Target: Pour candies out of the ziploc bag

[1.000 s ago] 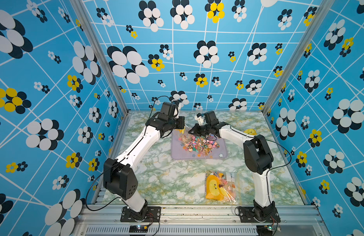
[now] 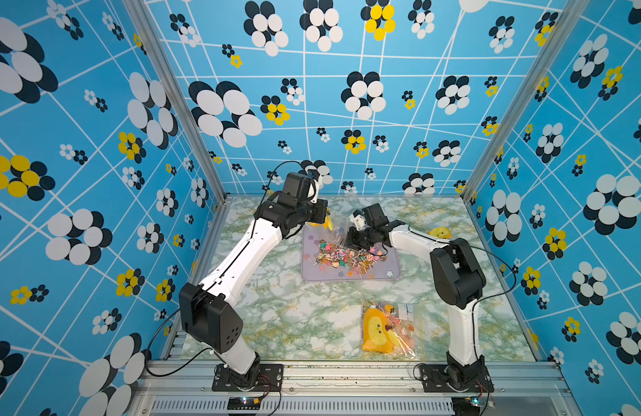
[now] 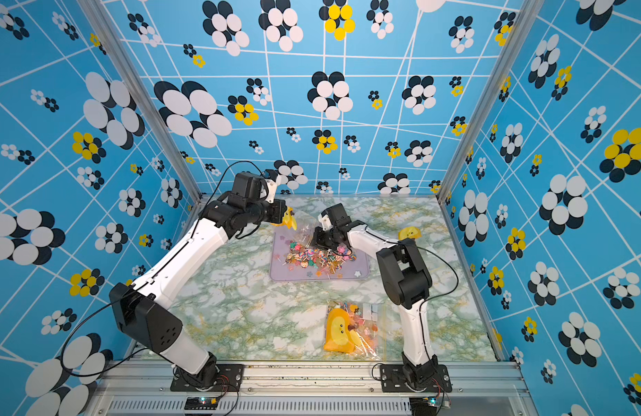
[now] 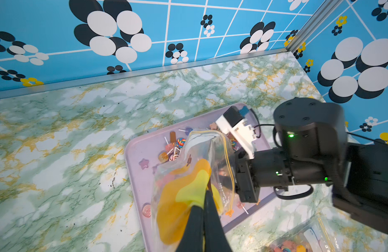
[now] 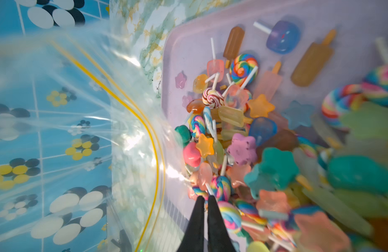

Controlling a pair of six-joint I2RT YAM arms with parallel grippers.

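Observation:
A clear ziploc bag [image 4: 189,172] with yellow and orange inside hangs over the lilac tray, my left gripper shut on it, above the tray in both top views. My right gripper is low over the tray beside the bag, its fingertips close together; whether anything is between them is unclear. The bag's zipper edge runs along the left of the right wrist view. A mixed pile of candies [image 5: 261,168], lollipops, stars and popsicles lies on the tray [image 2: 313,270].
A second filled bag [image 2: 379,329] with a yellow pouch lies at the front of the marble table [image 2: 265,319]. A yellow item [image 3: 409,233] sits at back right, behind the right arm.
My left gripper has risen with the yellow bag. My right gripper has shifted right and slightly down, and more of the candy pile's left part looks covered or rearranged.

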